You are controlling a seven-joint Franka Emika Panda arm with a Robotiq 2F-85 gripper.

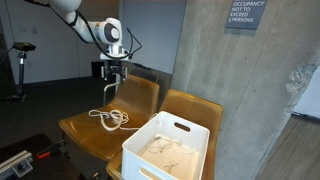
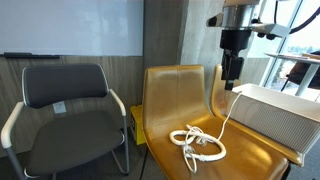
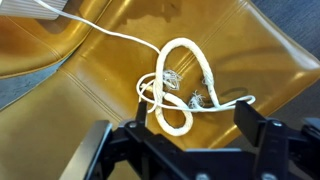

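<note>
A white rope lies in loose loops, with frayed ends, on the tan chair seat. In exterior view 2 the rope rests near the middle of that seat. One thin strand runs from it to the white box on the neighbouring chair. Above the rope hangs my gripper, pointing down and clear of it. Its fingers stand apart in the wrist view, nothing held between them.
More thin string lies inside the box. A dark grey chair stands to the left in exterior view 2. Concrete wall rises behind the tan chairs. Bare seat surrounds the rope.
</note>
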